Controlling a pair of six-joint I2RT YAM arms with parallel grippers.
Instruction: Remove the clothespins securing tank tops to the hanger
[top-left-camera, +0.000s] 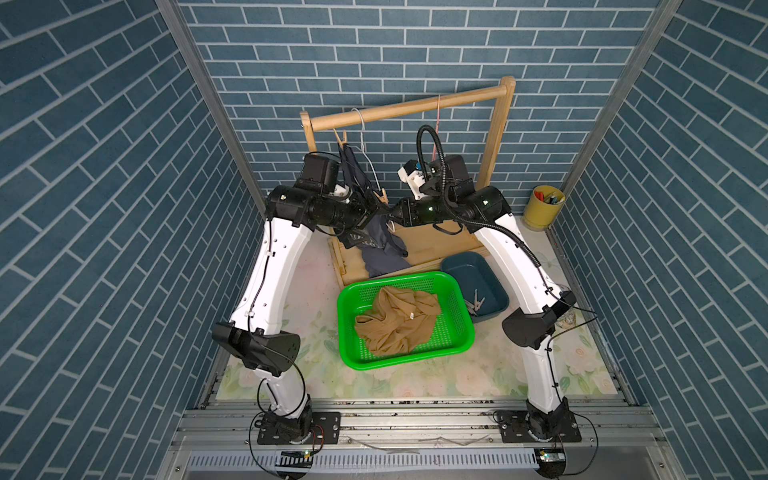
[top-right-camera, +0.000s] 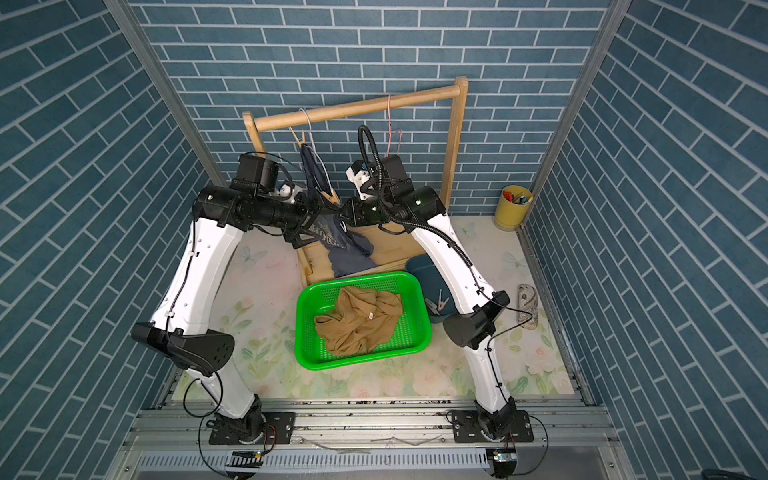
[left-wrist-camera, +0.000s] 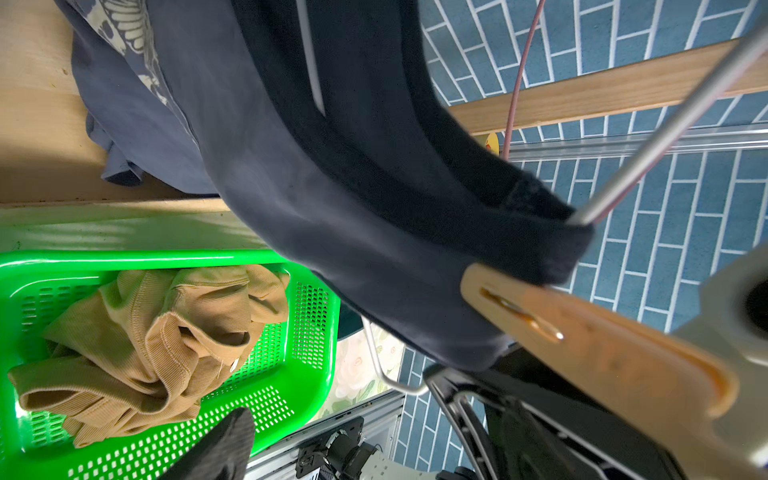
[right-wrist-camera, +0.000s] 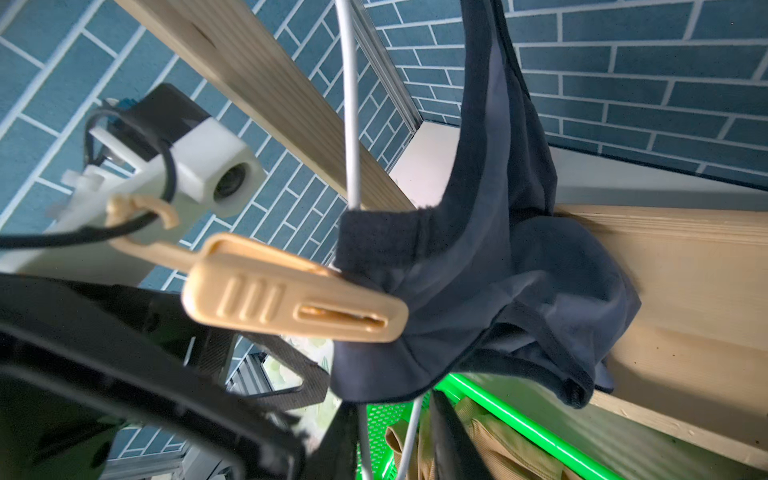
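A dark grey tank top (top-left-camera: 380, 240) hangs on a wire hanger (left-wrist-camera: 608, 192), with a beige clothespin (right-wrist-camera: 292, 300) clipped at the low corner of its strap. A second clothespin (top-left-camera: 342, 138) sits higher on the hanger. Both grippers crowd around the low corner: my left gripper (top-left-camera: 360, 216) from the left, open, and my right gripper (top-left-camera: 393, 212) from the right, its fingers below the clothespin in the right wrist view, apart by an amount that is hard to judge.
A green basket (top-left-camera: 345, 328) holding a brown garment (top-left-camera: 396, 320) stands in front of the wooden rack (top-left-camera: 412, 104). A dark blue bin (top-left-camera: 492, 284) with loose clothespins is to its right. A yellow cup (top-left-camera: 540, 212) stands at back right.
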